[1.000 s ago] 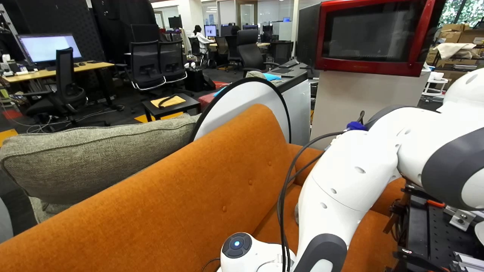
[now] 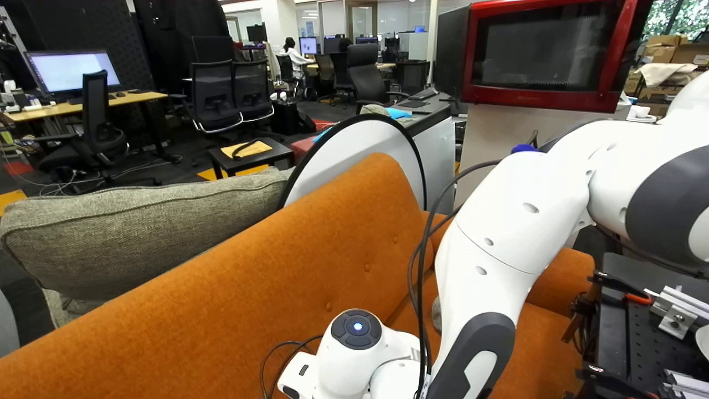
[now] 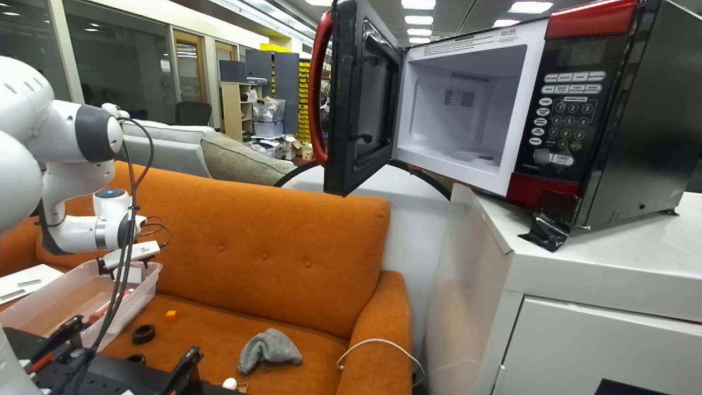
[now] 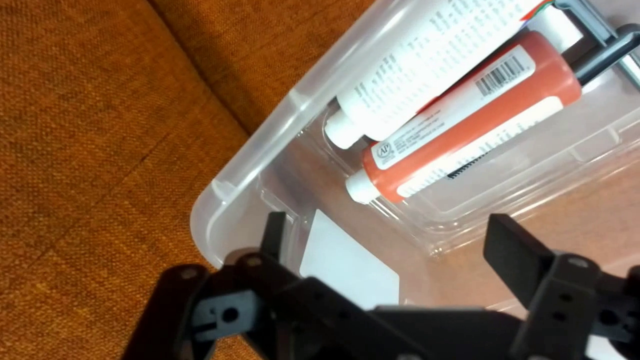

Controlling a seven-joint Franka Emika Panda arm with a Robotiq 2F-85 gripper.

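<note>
In the wrist view my gripper stands open over a clear plastic bin (image 4: pixel 240 174), its two dark fingers wide apart with nothing held between them. Below the gap lies a white flat piece (image 4: pixel 348 264) at the bin's bottom. An orange-red bottle (image 4: pixel 474 120) with a white cap and a white bottle (image 4: pixel 426 66) lie side by side further along the bin. The second exterior view has the bin (image 3: pixel 148 283) on the sofa at the left, with the hand just above it. Exterior view 1 leaves the fingers out of frame.
The orange sofa (image 3: pixel 263 230) surrounds the bin, its backrest close to the arm. A grey cloth (image 3: pixel 270 349), a black ring (image 3: pixel 143 333) and an orange block (image 3: pixel 171 315) lie on the seat. The microwave (image 3: pixel 605 112) stands on a white cabinet with its door open.
In exterior view 1 the arm and its wrist have risen, and more of the white hand assembly now shows at the bottom. The cables have shifted with it.
</note>
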